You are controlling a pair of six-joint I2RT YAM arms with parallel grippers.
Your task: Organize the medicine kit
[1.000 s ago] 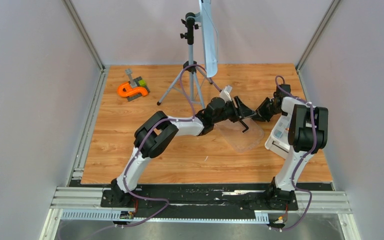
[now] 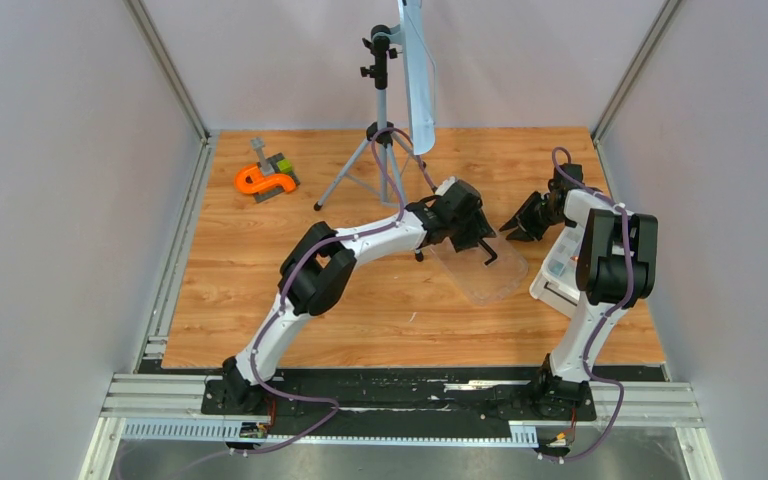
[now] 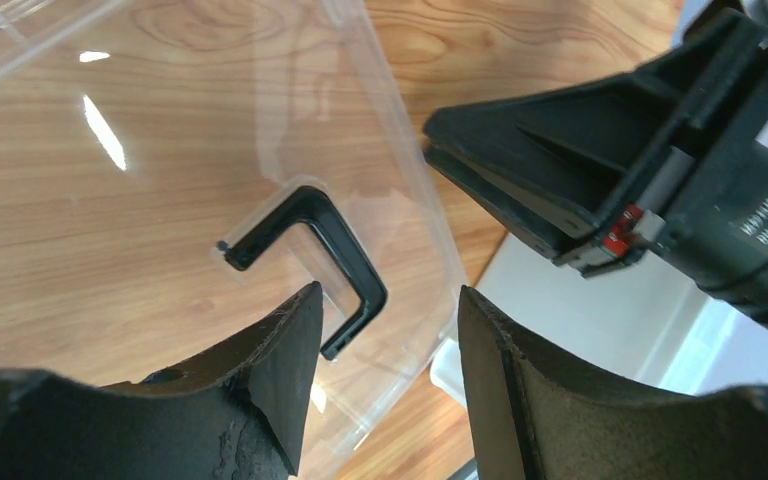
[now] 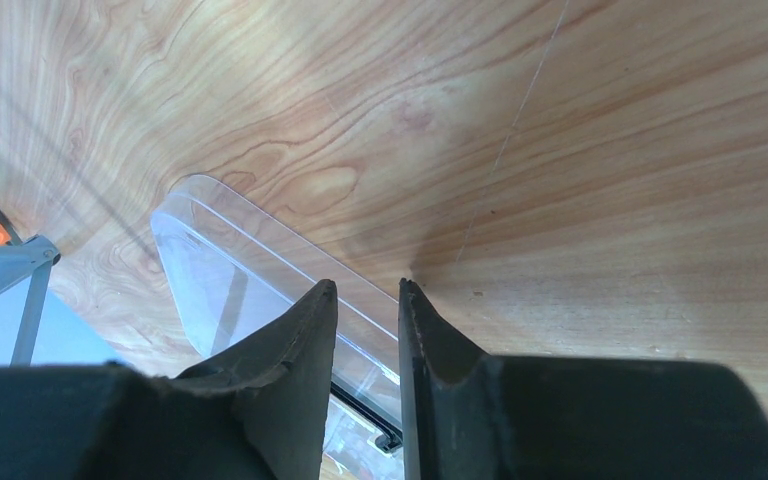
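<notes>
A clear plastic lid (image 2: 495, 285) with a black handle (image 3: 335, 240) lies on the wooden table. Over the lid my left gripper hangs open, the handle's end close to its left finger in the left wrist view and nothing held. My right gripper is partly open at the lid's edge, its fingers a small gap apart. Through that gap the lid's clear rim (image 4: 360, 335) shows; whether the fingers touch it I cannot tell. The white box (image 2: 557, 292) stands at the right, partly hidden under the right arm.
A tripod (image 2: 382, 150) bearing a pale blue panel (image 2: 417, 80) stands behind the left arm. At the back left sits an orange clamp-like object (image 2: 263, 181). The table's front left (image 2: 230, 310) is bare.
My left gripper has turned and come forward over the lid near its handle. The right gripper has drawn back slightly, and its fingers look further apart. Lid and box have stayed in place.
</notes>
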